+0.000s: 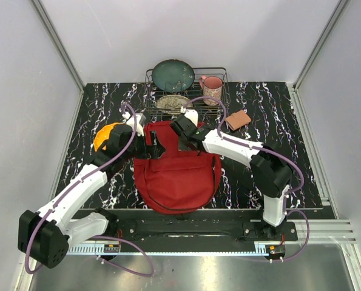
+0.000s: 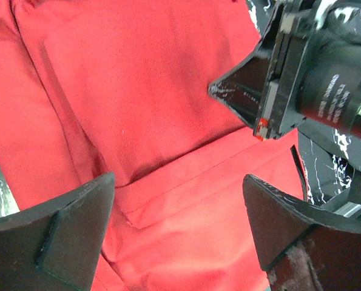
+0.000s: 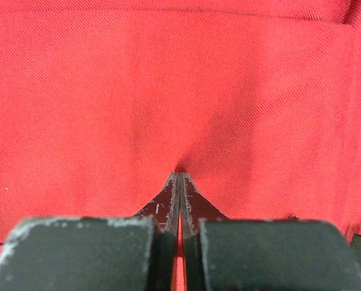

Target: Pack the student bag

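Note:
A red bag [image 1: 180,185] lies flat on the dark table, with a seam or flap fold across its middle and black trim along its sides. Over its upper left part stands my left gripper [image 1: 158,148], open; in the left wrist view only red cloth [image 2: 150,91] shows between its wide-apart fingers [image 2: 77,236]. My right gripper is shut with its tips together against or just above the red cloth, and no fold shows between them. The left wrist view also shows the right gripper over the upper panel. Whether the bag holds anything is hidden.
Behind the bag a wire rack [image 1: 227,91] carries a dark green plate [image 1: 173,76], a patterned plate [image 1: 173,103] and a pink mug [image 1: 212,88]. A brown wallet-like item [image 1: 238,120] lies at right. A yellow-orange item [image 1: 102,136] is partly covered by the left arm.

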